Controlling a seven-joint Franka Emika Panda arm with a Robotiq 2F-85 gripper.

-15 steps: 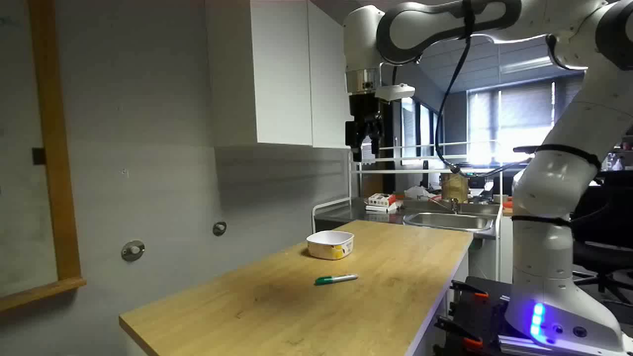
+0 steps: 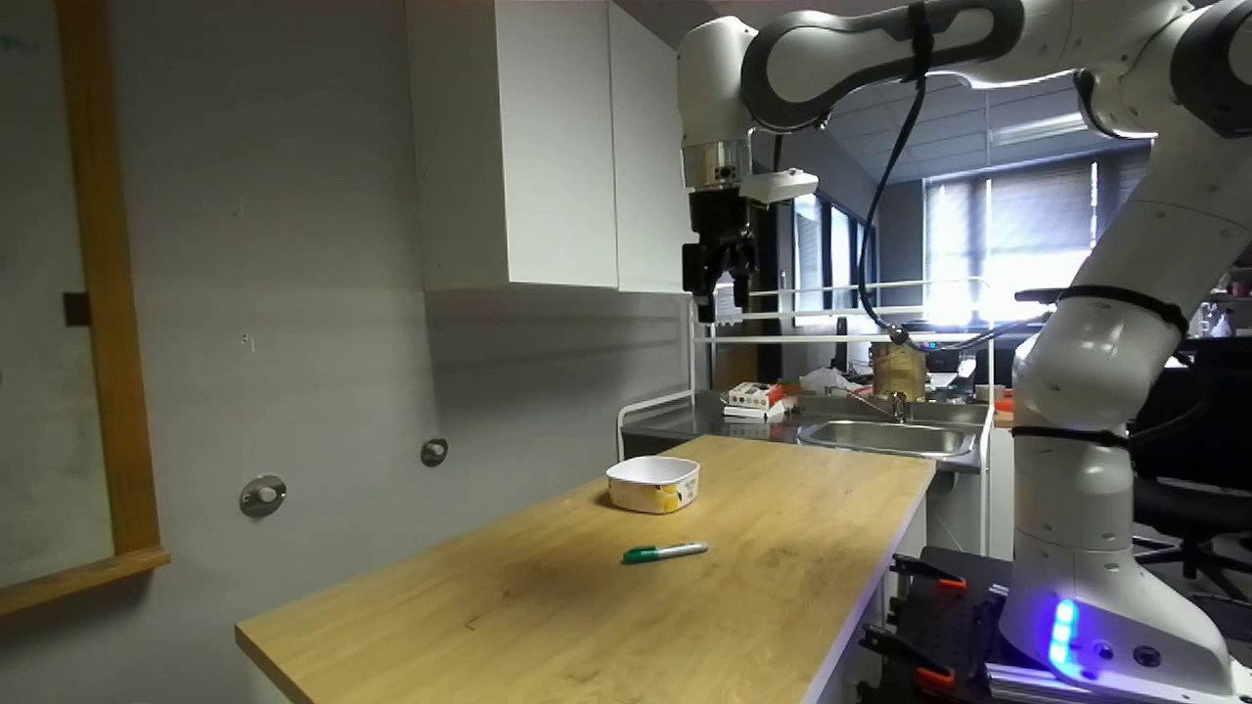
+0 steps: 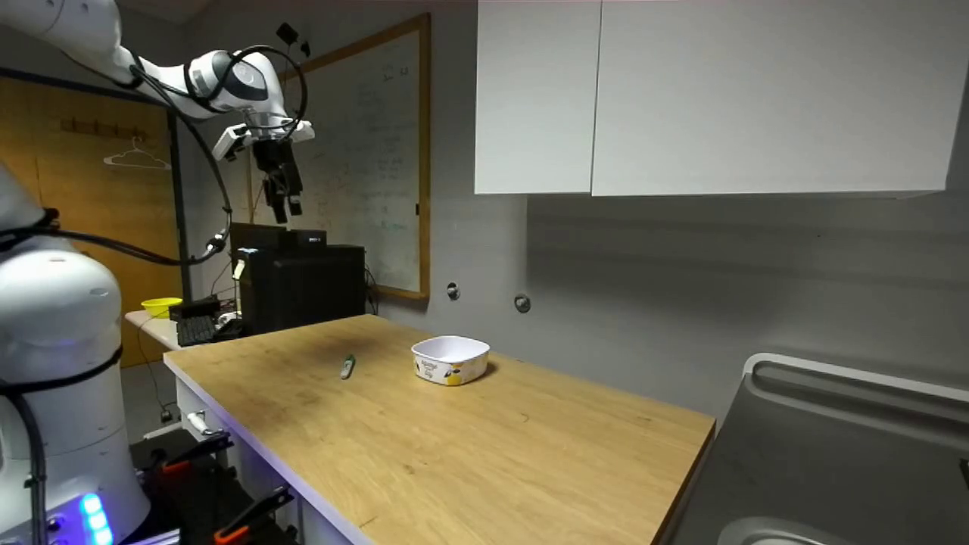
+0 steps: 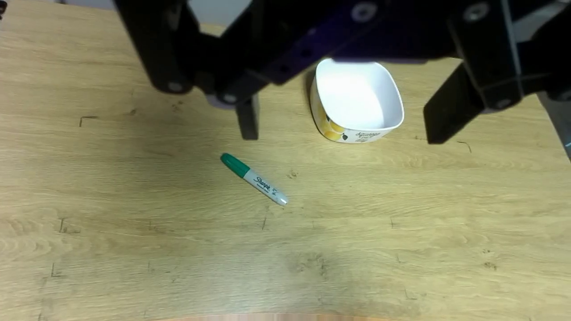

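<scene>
A marker (image 4: pixel 257 181) with a green cap and grey barrel lies flat on the wooden worktop (image 2: pixel 516 598). Behind it, nearer the wall, stands a white container (image 2: pixel 652 483) with a lemon print; in the wrist view the inside of this container (image 4: pixel 356 93) looks empty. High above the worktop, my gripper (image 2: pixel 722 303) points downward, well clear of both objects. Its two fingers (image 4: pixel 453 107) are wide apart in the wrist view, with nothing held between them. From the other side, the marker (image 3: pixel 347 366) is left of the container (image 3: pixel 450 359).
White wall cabinets (image 2: pixel 558 153) hang over the back of the worktop, close to the gripper in exterior view 1. A sink (image 2: pixel 888 438) and small boxes (image 2: pixel 754 397) sit beyond the far end. Much of the worktop is bare.
The arm has shifted very slightly in exterior view 1. The marker and container are in the same places.
</scene>
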